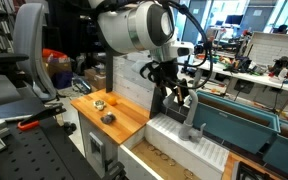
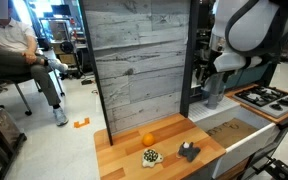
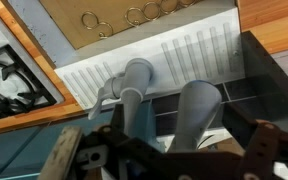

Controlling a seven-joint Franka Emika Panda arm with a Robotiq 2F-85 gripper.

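Note:
In the wrist view a grey faucet (image 3: pixel 134 85) rises from a white ridged strip (image 3: pixel 169 60), with a small side handle. A thicker grey cylinder (image 3: pixel 196 105), seemingly the faucet's spout, lies between my fingers. My gripper stands open over it; whether either finger touches it cannot be made out. From the first exterior view, the gripper (image 1: pixel 174 92) is beside the upper part of the faucet (image 1: pixel 195 125), above the strip. The far exterior view shows the grey faucet (image 2: pixel 213 100) below the arm.
An open wood-bottomed compartment (image 1: pixel 169 158) holds several rings. On the wooden counter (image 2: pixel 124 155) are an orange round item (image 2: pixel 148 138), a pale patterned piece (image 2: pixel 152 157) and a grey plush toy (image 2: pixel 189 151). A teal bin (image 1: pixel 234 118) lies behind the faucet; a pale panel (image 2: pixel 144 70) stands beside it.

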